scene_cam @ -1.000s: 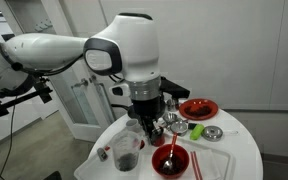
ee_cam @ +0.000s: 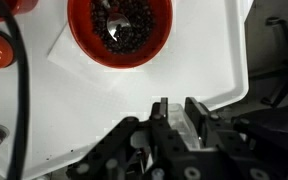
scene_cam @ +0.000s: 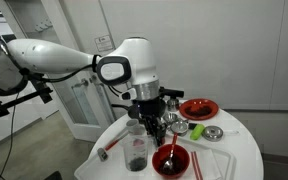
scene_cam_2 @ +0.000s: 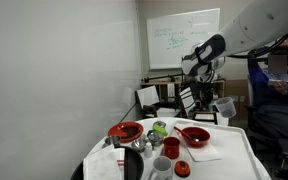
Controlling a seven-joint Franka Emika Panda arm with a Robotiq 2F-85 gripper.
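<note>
My gripper is shut on a clear plastic cup [scene_cam: 136,153], which hangs above the white tray [scene_cam: 216,160]. In exterior view 2 the clear cup [scene_cam_2: 225,107] shows at the right, above the level of the red bowl [scene_cam_2: 196,138]. From the wrist, only part of the cup [ee_cam: 186,128] can be made out between the dark fingers. That red bowl [scene_cam: 162,163] stands just right of the cup in exterior view 1. In the wrist view the bowl [ee_cam: 162,42] contains dark beans [ee_cam: 132,38] and a metal utensil [ee_cam: 115,20]. The cup contains something dark at the bottom.
A red mug [scene_cam_2: 171,147], a red lidded item [scene_cam_2: 182,169] and a white mug [scene_cam_2: 161,167] stand near the bowl. Behind are a red plate [scene_cam: 199,108] and several metal utensils. Red sticks [scene_cam: 196,166] lie right of the bowl. Bare tray surface [ee_cam: 69,115] shows in the wrist view.
The arm has come lower and a little right in exterior view 1. The clear cup has shifted right toward the bowl and stands more upright. The bowl has stayed put.
</note>
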